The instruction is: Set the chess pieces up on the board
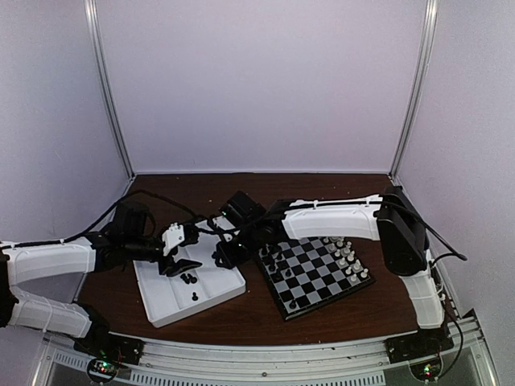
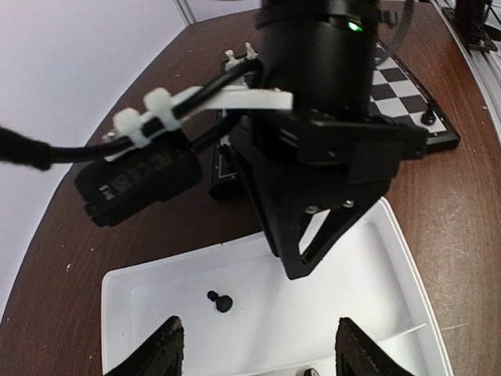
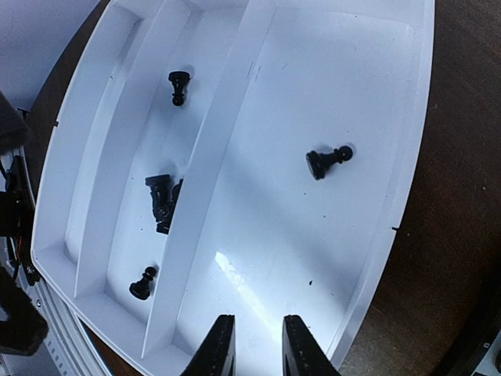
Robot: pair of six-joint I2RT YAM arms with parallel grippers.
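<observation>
A white tray [image 1: 157, 299] lies left of the chessboard [image 1: 310, 277]. In the right wrist view, a black pawn [image 3: 329, 160] rests on its side in the tray's wide compartment. The narrower compartment holds a black pawn [image 3: 179, 88], another pawn [image 3: 142, 283] and larger black pieces [image 3: 159, 197] partly behind the divider. My right gripper is part open over the wide compartment, nothing between its fingers, the pawn ahead of it. Over the tray's left part, my left gripper stands open and empty; a dark piece [image 2: 311, 372] shows low in that view.
White pieces [image 1: 348, 261] line the board's right side. Some black pieces stand on its left side, partly covered by the right arm [image 1: 257, 229]. Both grippers are close together over the tray. The back of the table is clear.
</observation>
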